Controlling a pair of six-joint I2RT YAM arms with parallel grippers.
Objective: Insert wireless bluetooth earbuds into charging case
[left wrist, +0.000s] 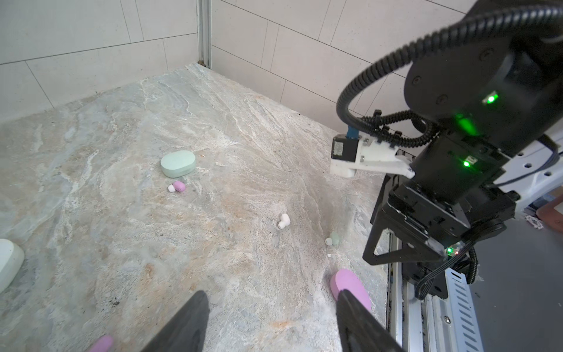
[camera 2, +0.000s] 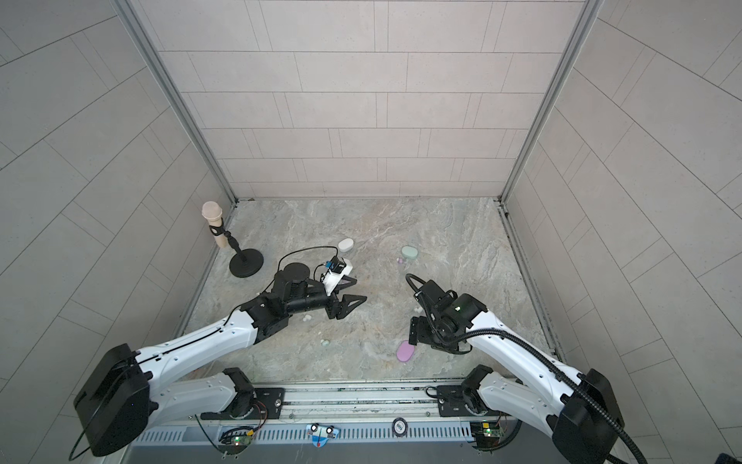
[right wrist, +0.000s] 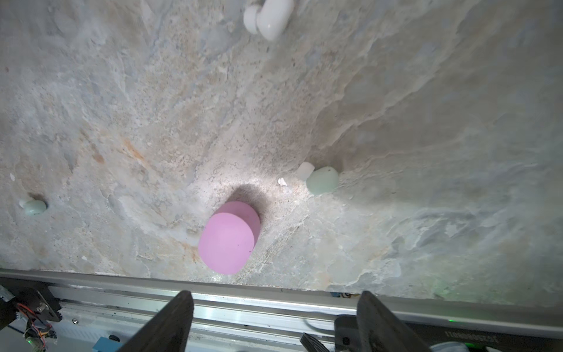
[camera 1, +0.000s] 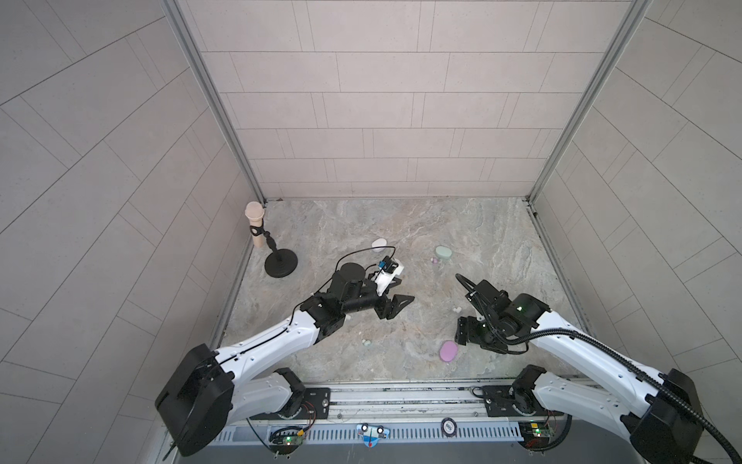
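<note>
A pink charging case (camera 1: 448, 351) sits near the front edge, its broad oval face showing. My right gripper (camera 1: 461, 330) hangs close beside it, fingers (right wrist: 170, 319) apart and empty. Just past the case in the right wrist view lies a mint earbud (right wrist: 322, 180); a white earbud (right wrist: 269, 18) is at the top edge and another mint earbud (right wrist: 34, 206) at far left. My left gripper (camera 1: 406, 290) stands open over mid-table, empty. Toward the back are a mint case (left wrist: 178, 163), a pink earbud (left wrist: 178, 186) and a white case (camera 1: 378, 243). Another pink earbud (left wrist: 101, 343) is partly cut off.
A black stand (camera 1: 280, 263) with a pale rod occupies the back left corner. The metal rail (camera 1: 402, 394) borders the front. Between the back wall and the arms the stone tabletop (camera 1: 494, 224) is mostly bare.
</note>
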